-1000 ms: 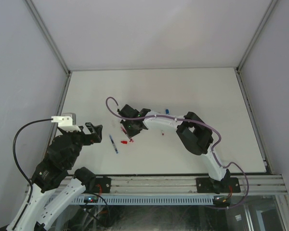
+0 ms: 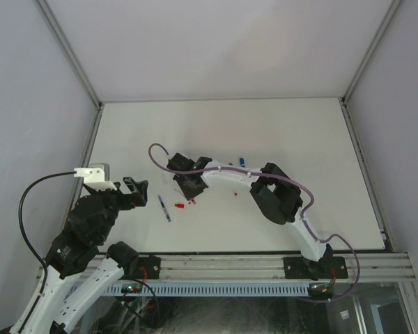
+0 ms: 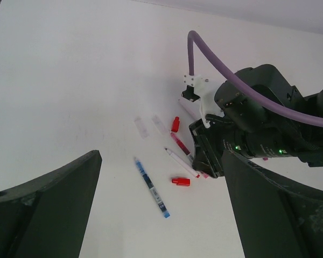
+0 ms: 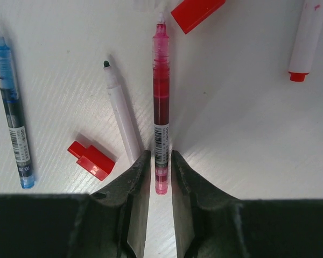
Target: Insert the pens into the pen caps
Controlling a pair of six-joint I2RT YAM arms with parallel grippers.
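My right gripper is shut on a red-ink pen [image 4: 161, 102], gripped around its label, in the right wrist view. Left of that pen lies a white marker [image 4: 121, 115] with a dark tip. A blue pen [image 3: 152, 185] lies apart from them in the left wrist view. Two red caps show, one red cap [image 3: 181, 181] near the marker and another red cap [image 3: 175, 124] farther back. Two clear caps [image 3: 141, 127] lie side by side behind the pens. My left gripper [image 2: 138, 193] stands open and empty at the table's left.
Another white marker [image 4: 308, 37] with a red end lies at the right of the right wrist view. A blue piece [image 2: 242, 161] sits behind the right arm. The table's back and far right are clear.
My right gripper has shifted slightly left in the top view, hiding more of the red-ink pen. The left arm and the blue pen have not moved.
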